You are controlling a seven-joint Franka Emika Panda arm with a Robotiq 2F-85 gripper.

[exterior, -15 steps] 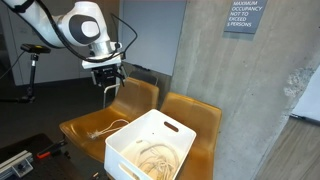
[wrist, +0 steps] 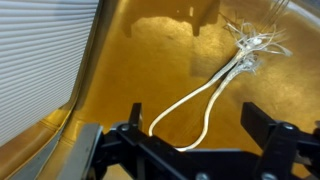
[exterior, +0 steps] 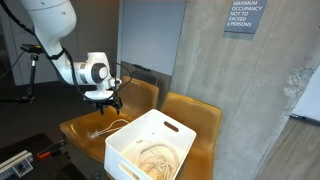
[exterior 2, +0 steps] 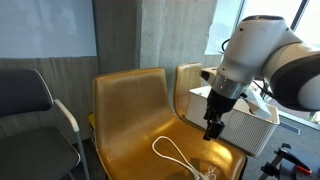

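A white rope [wrist: 205, 105] with frayed ends lies in a loop on the seat of a tan chair. Its bend points toward my gripper in the wrist view. My gripper is open above the seat, its dark fingers [wrist: 261, 122] wide apart with nothing between them. In exterior view 1 the gripper [exterior: 110, 103] hangs over the rope [exterior: 107, 129], with a gap below it. Exterior view 2 shows the gripper [exterior 2: 211, 132] above the frayed end of the rope [exterior 2: 185, 162].
A white box [exterior: 127, 149] with pale rope [exterior: 157, 160] inside stands beside this chair, its ribbed wall [wrist: 37, 60] close by in the wrist view. Another tan chair [exterior: 196, 117] is behind the box. A dark chair [exterior 2: 38, 125] stands to the left in exterior view 2.
Over the last second my arm has come down steadily, bringing the gripper from high above the chair to low over its seat. The rope and box have stayed in place.
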